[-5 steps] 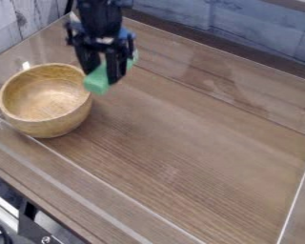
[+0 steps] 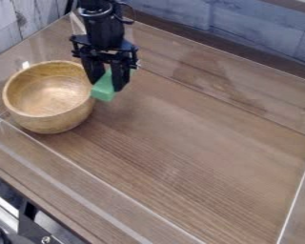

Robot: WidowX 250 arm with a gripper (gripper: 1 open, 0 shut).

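Note:
A black robot arm reaches down from the upper left to its gripper (image 2: 104, 69), which is shut on a light green object (image 2: 103, 87) hanging below the fingers. The object is held just right of a round tan wooden bowl (image 2: 47, 112), near its upper right rim. The arm's fingertips are small and dark, partly hidden around the green object.
The wooden table (image 2: 200, 162) is mostly clear in the middle and right. A low edge runs along the back and right sides. Black cables lie at the bottom left, off the table.
Over the last second the gripper and green object came down from higher up near the back. Since a second ago they have moved slightly down and to the right in the view.

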